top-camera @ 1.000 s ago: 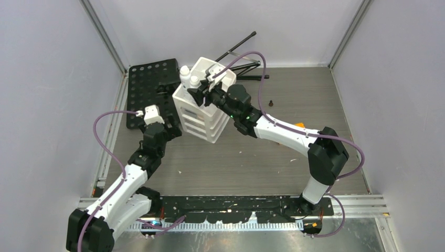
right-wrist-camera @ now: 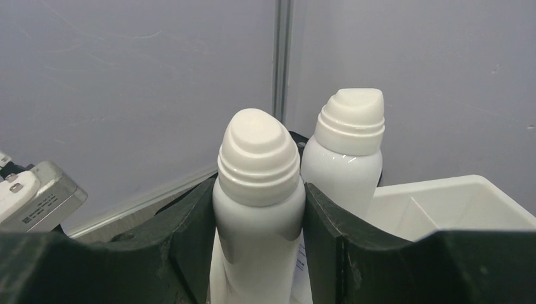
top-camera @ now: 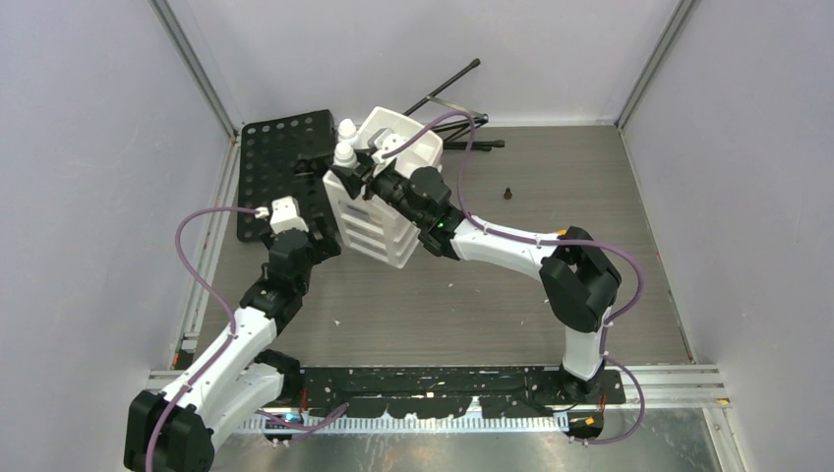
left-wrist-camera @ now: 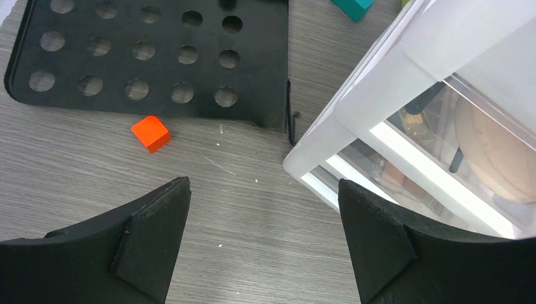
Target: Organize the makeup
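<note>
A white drawer organizer point(top-camera: 379, 231) stands at centre, with two white bottles at its top left. My right gripper point(top-camera: 344, 169) is at the near bottle point(right-wrist-camera: 256, 190), its fingers on either side and apparently touching it. The second bottle point(right-wrist-camera: 344, 161) stands just behind, in the open top tray point(right-wrist-camera: 455, 196). My left gripper hangs open beside the organizer's left corner, nothing between its fingers; in the left wrist view clear drawers point(left-wrist-camera: 411, 164) show a round pinkish item and small objects inside.
A black perforated board point(top-camera: 270, 147) lies left of the organizer, with an orange cube point(left-wrist-camera: 152, 133) and a teal block point(left-wrist-camera: 351, 6) nearby in the left wrist view. Black rods point(top-camera: 452, 74) lie behind. The floor's right and front are mostly clear, apart from small items.
My right gripper and the near bottle at it have moved left to the organizer's corner, and the right arm has swung left. The left arm has not moved.
</note>
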